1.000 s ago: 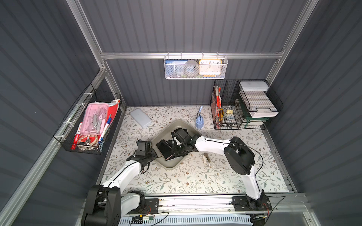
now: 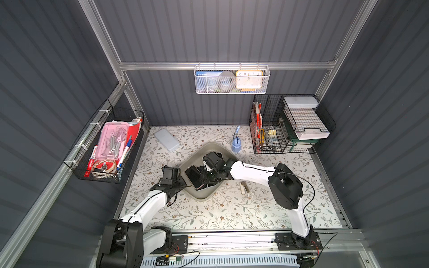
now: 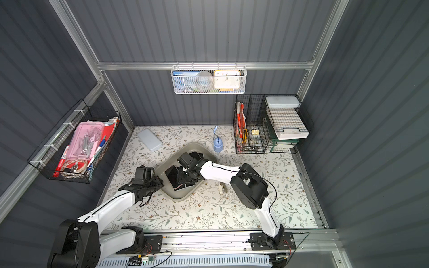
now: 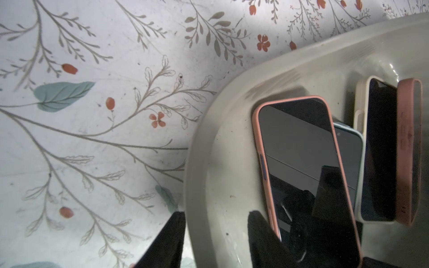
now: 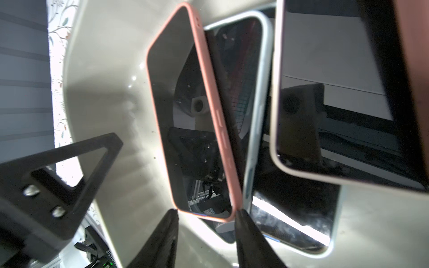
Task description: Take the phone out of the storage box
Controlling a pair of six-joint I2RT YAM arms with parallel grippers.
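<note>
A grey storage box (image 2: 187,191) holds several phones in pink, white and pale blue cases. In the left wrist view a pink phone (image 4: 299,156) lies near the box wall, with my left gripper open beside it, its fingertips over the rim and box floor, nothing between them. My right gripper is inside the box, part open, its fingertips at the bottom end of a pink-cased phone (image 5: 187,89); whether they touch it I cannot tell.
A pale lid-like slab (image 2: 167,139) lies at the back left. A blue holder (image 2: 236,143) stands behind the box, near a black wire rack (image 2: 286,147). A small pale item (image 2: 244,187) lies right of the box. The left wall carries a full basket (image 2: 111,174).
The right arm has shifted very slightly since about a second ago. The left arm and the box stay where they were.
</note>
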